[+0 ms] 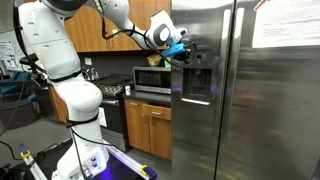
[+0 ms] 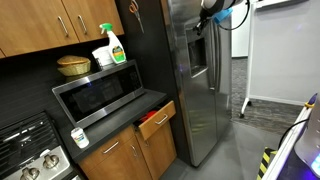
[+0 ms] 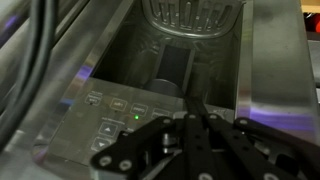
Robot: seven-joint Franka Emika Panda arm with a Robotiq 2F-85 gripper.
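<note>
A stainless steel refrigerator (image 1: 198,125) stands with a water and ice dispenser (image 1: 196,82) in its door. My gripper is shut, with nothing visible between its fingers, in front of the dispenser's button panel (image 3: 118,115). On that panel a small green light glows. Behind and above the fingertips, the wrist view shows the dispenser recess with a dark paddle (image 3: 175,67) and a slotted drip grille (image 3: 195,15). Whether the fingertips touch the panel cannot be told.
Left of the refrigerator are a counter (image 2: 118,137), a microwave (image 2: 100,95) and a stove (image 2: 30,165). A spray bottle (image 2: 116,43) and a basket (image 2: 73,66) sit on the microwave. One drawer (image 2: 155,122) is pulled out. The floor before the refrigerator looks clear.
</note>
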